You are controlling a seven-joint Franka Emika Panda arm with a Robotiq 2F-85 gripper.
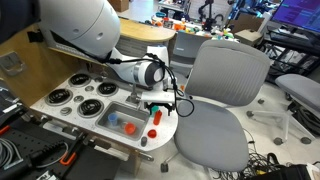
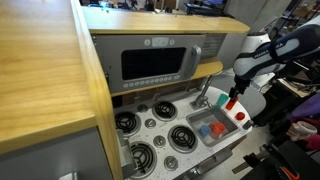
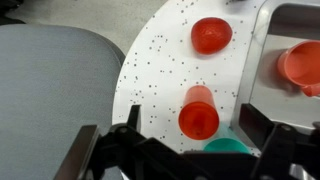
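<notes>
An orange-red bottle [image 3: 198,115] stands on the white counter, seen from above in the wrist view. My gripper is over it, open, one finger [image 3: 131,117] to the left of the bottle and the other to the right, with a gap on each side. A teal cup [image 3: 226,146] sits close to the bottle, partly hidden by the gripper. A round red object [image 3: 210,35] lies farther along the counter. In exterior view 1 the bottle [image 1: 157,117] is just below the gripper, left of the counter's curved edge.
A sink [image 1: 122,121] beside the bottle holds a reddish cup [image 3: 301,64] and a blue item [image 1: 113,117]. Stove burners [image 1: 90,107] lie farther left. A grey chair [image 1: 210,128] is close against the counter's rounded end. Clear white surface surrounds the round red object.
</notes>
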